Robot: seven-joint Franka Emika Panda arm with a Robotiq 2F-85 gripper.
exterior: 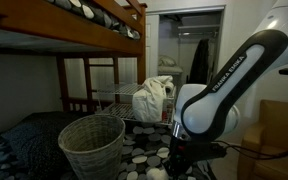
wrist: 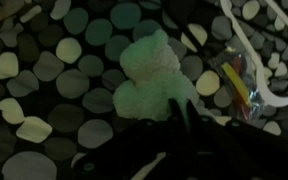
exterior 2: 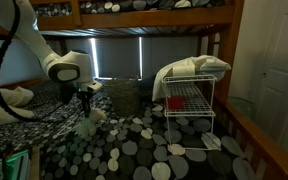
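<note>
A pale, fluffy cloth (wrist: 152,78) spreads out from my fingertips in the wrist view, greenish in the dim light. My gripper is shut on its near edge; the exact grip is dark and partly hidden. From the second exterior view, the cloth (exterior 2: 87,126) hangs below the gripper (exterior 2: 85,106), on the left side over the dotted bedspread. Only a small white piece of the cloth (exterior: 157,173) shows at the bottom of the first exterior view.
A woven basket (exterior: 93,146) stands on the bed. A white wire rack (exterior 2: 190,108) has white fabric (exterior 2: 189,68) draped over its top and a red item (exterior 2: 176,103) on it. Near the cloth lies a colourful packet (wrist: 240,85). The bunk overhead limits height.
</note>
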